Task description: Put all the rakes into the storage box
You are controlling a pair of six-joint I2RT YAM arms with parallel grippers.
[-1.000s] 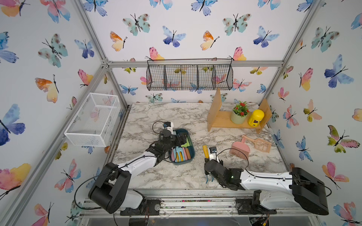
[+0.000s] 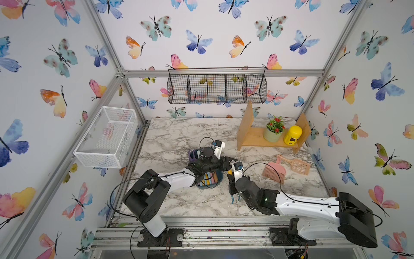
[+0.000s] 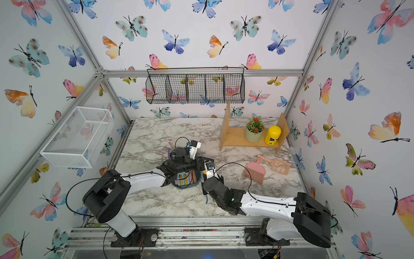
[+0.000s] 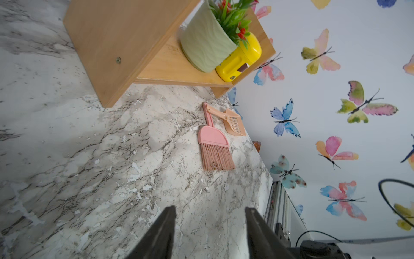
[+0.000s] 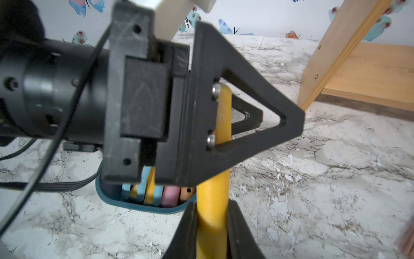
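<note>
In the right wrist view a yellow handle (image 5: 211,215) stands upright, my right gripper shut on its lower part. My left gripper is at the handle's top end, its fingers around it; whether they grip is unclear. Blue tines of the rake (image 2: 235,199) show below my right gripper in the top left view. Just left, beneath my left arm, is a teal storage box (image 5: 142,205) holding several coloured tools. In the left wrist view my left gripper's fingers (image 4: 161,233) are blurred and apart at the bottom edge.
A wooden shelf (image 2: 254,138) with plant (image 2: 272,134) and yellow canister (image 2: 293,134) stands back right. A pink brush (image 4: 213,137) and slotted scoop (image 4: 236,123) lie at right. A white mesh basket (image 2: 103,155) and black wire basket (image 2: 215,88) hang on the walls. The back-left table is clear.
My left gripper has moved right, away from over the box to the handle's top. My right gripper has moved slightly left with the handle, and the two grippers now meet.
</note>
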